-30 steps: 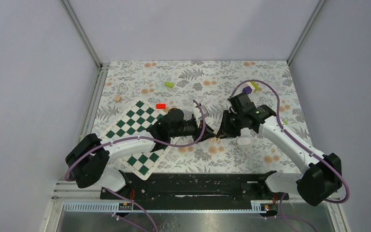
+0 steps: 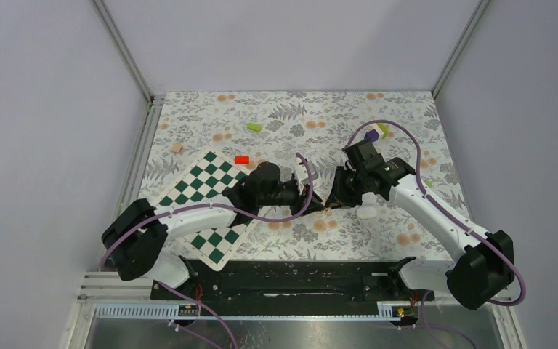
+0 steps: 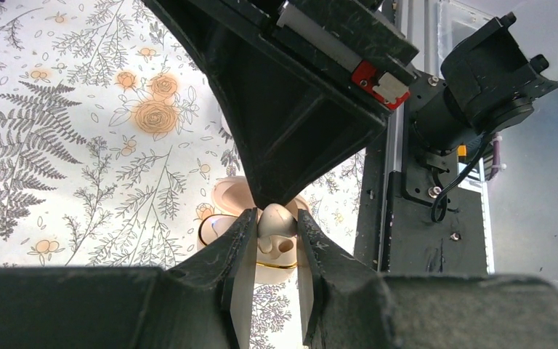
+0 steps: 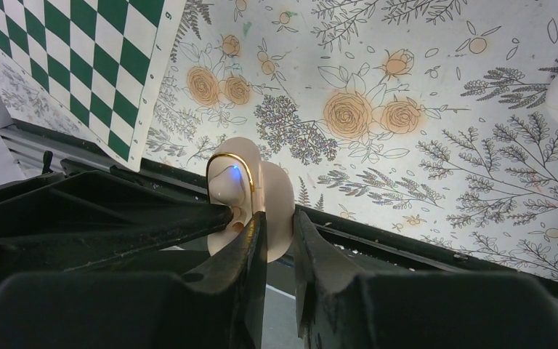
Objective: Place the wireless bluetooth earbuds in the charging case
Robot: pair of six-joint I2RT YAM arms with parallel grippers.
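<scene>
Near the front middle of the mat both grippers meet. My left gripper is shut on a white earbud [image 3: 277,218], held over the open charging case [image 3: 269,270]. My right gripper is shut on that white, gold-rimmed case [image 4: 279,196], its lid open. In the right wrist view a blue light glows at the upper part of the case's inside, and a left gripper finger reaches into the lower part, partly hiding what sits there.
A checkerboard [image 2: 211,174] lies under the left arm. Small coloured blocks, among them a red one [image 2: 241,160], lie behind. A white oval object [image 2: 367,212] rests right of the grippers.
The left arm and gripper have shifted very slightly in the top view. The right arm looks unchanged.
</scene>
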